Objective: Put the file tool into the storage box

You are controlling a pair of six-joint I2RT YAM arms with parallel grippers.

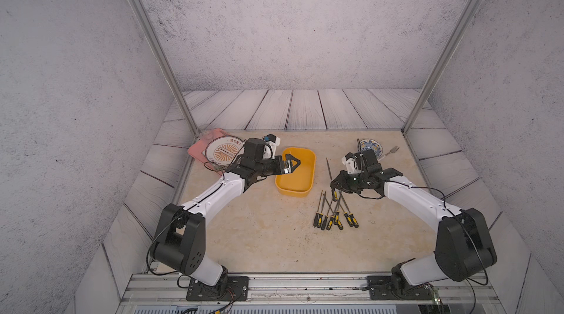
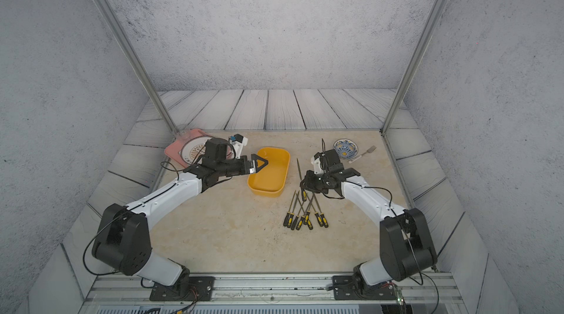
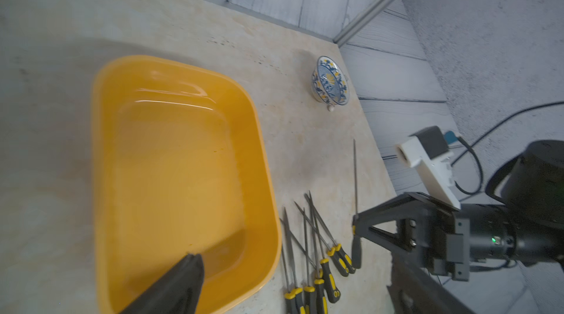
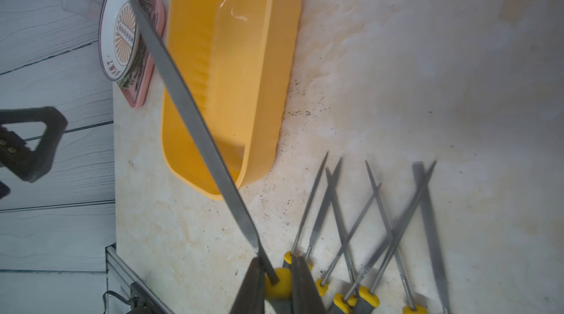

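In the right wrist view my right gripper is shut on one file (image 4: pixel 199 129), gripping it near the yellow collar. That file's dark blade points up and across the view of the box, and its tip is well clear of the table. The yellow storage box (image 1: pixel 295 187) stands in the middle of the table, and its floor is empty. Over the box's upper part hangs my left gripper (image 1: pixel 292 164), fingers apart and empty. Several other files (image 4: pixel 431 231) with black-and-yellow handles lie crossed on the table below the right gripper.
A blue patterned bowl (image 3: pixel 330 80) and a fork (image 2: pixel 365 152) sit at the far right. At the far left, a white plate (image 4: pixel 119 29) rests on a pink tray (image 4: pixel 136 97). The table's front part is bare.
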